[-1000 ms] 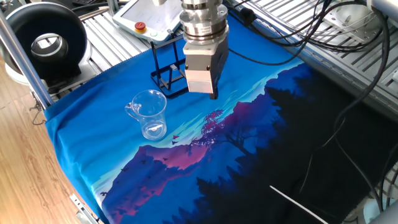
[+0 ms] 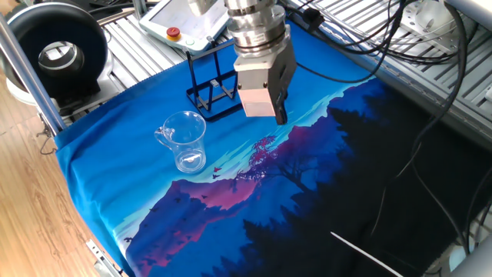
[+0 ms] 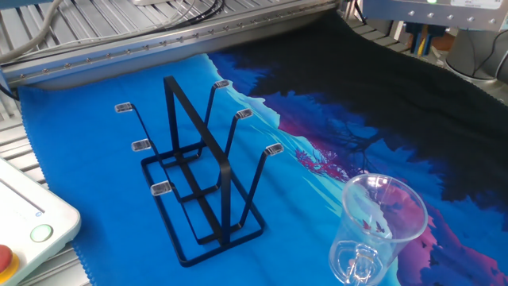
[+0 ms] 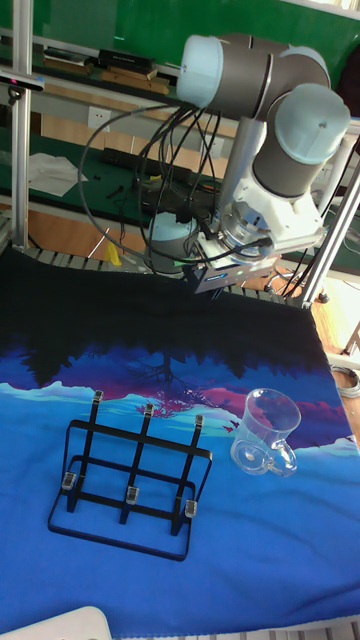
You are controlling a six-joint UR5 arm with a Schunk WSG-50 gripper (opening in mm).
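Observation:
A clear cup with a handle [image 2: 184, 142] stands upright on the printed cloth. Its transparent body [image 3: 375, 226] shows at the lower right of the second view, and the handle side of the cup [image 4: 266, 432] faces the camera in the third. Beside it is a black wire rack [image 3: 226, 199] with several upright prongs tipped in clear pads. My gripper [image 2: 280, 119] hangs above the cloth, to the right of the cup in the first view and partly in front of the rack. The gripper [image 4: 216, 295] is clear of both cup and rack. Whether its fingers are apart is unclear.
The cloth [image 2: 100, 169] covers the table, its dark half [image 4: 96, 309] bare. A tablet with a red button [image 2: 174, 34] lies behind the rack. Loose black cables [image 2: 453, 100] hang on the right of the first view, and a thin white stick [image 2: 365, 254] shows at its bottom.
In the first view my gripper has shifted to the right and slightly turned. Cup and rack have stayed in place.

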